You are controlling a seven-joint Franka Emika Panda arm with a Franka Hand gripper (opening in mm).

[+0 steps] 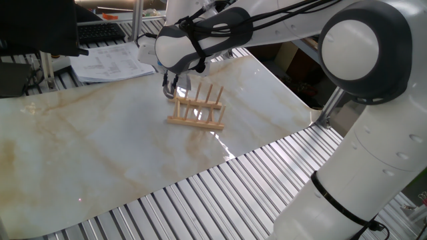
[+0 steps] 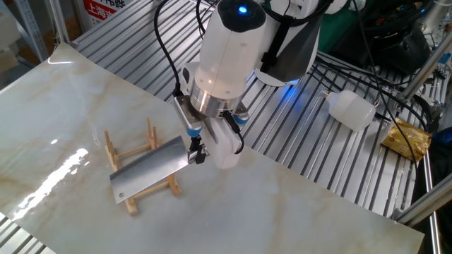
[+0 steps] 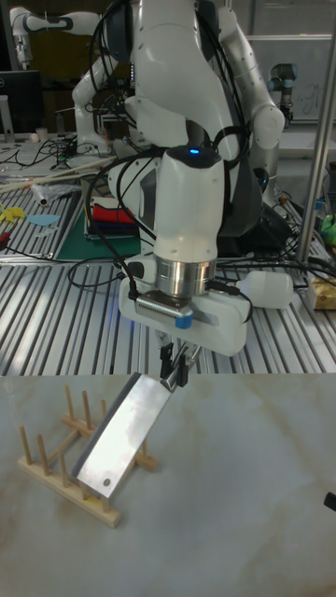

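Note:
A wide metal cleaver point(image 2: 152, 169) slants over the wooden rack point(image 2: 132, 205). Its handle end sits between the black fingers of my gripper point(image 2: 198, 150), which is shut on it. In the third exterior view the cleaver's blade point(image 3: 127, 433) reaches down and left from the gripper point(image 3: 175, 367), with its far end among the pegs of the rack point(image 3: 70, 490). Whether the blade touches the rack's bars cannot be told. In the first exterior view the arm hides most of the cleaver, behind the rack point(image 1: 195, 124).
The marble-patterned tabletop point(image 1: 87, 160) is mostly bare around the rack. Slatted metal point(image 2: 339, 162) borders it, carrying a white bottle point(image 2: 351, 110) and a gold packet point(image 2: 407, 141). A small black object point(image 3: 330, 502) lies at the table's right in the third exterior view.

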